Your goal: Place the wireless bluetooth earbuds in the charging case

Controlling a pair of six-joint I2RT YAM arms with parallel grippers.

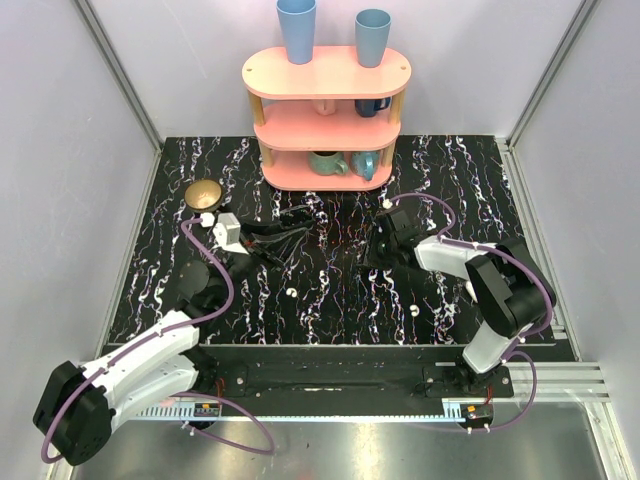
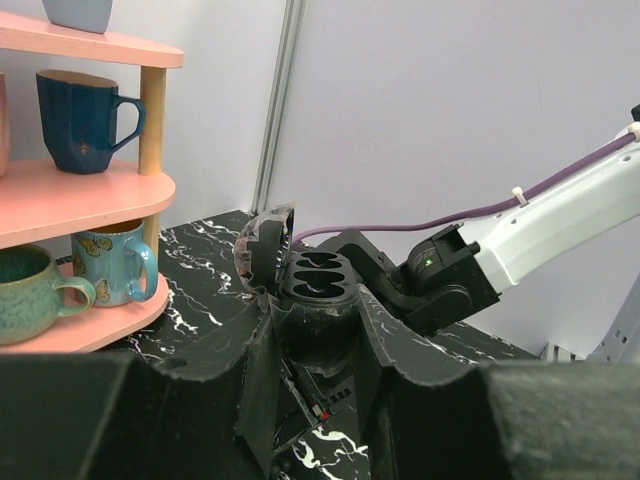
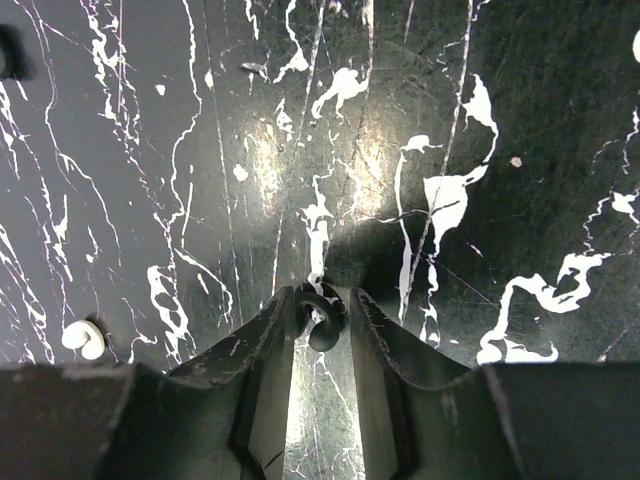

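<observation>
My left gripper is shut on the dark charging case, raised above the table. The case's lid stands open, and two dark earbud slots face up. In the right wrist view, a small black earbud lies on the table between the fingertips of my right gripper. Those fingers are part open, with a narrow gap around the earbud; a firm hold does not show. White earbuds lie loose as well: one left of the right gripper, another near the table's middle.
At the back stands a pink shelf with mugs and cups. A gold bowl sits at the back left. Some dark object is cut off at the right wrist view's edge. Marbled table with a few small things lying on it surrounds the right gripper.
</observation>
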